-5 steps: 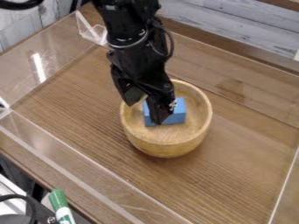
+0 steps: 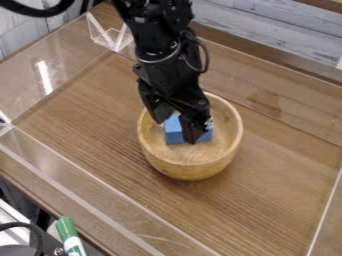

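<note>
The black gripper (image 2: 179,118) reaches down from the top of the view into a round wooden bowl (image 2: 189,163), its fingers over and around a blue block (image 2: 174,130) that sits inside. The fingers partly hide the block, and whether they touch it is not clear. The gripper looks open.
The bowl stands on a brown wooden table (image 2: 80,120) with free room on both sides. A white wall or ledge (image 2: 294,30) runs along the top right. A green and white marker-like object (image 2: 70,235) and a black cable are at the bottom left.
The gripper has shifted slightly right, its fingers now further over the blue block. The bowl looks nearly unmoved.
</note>
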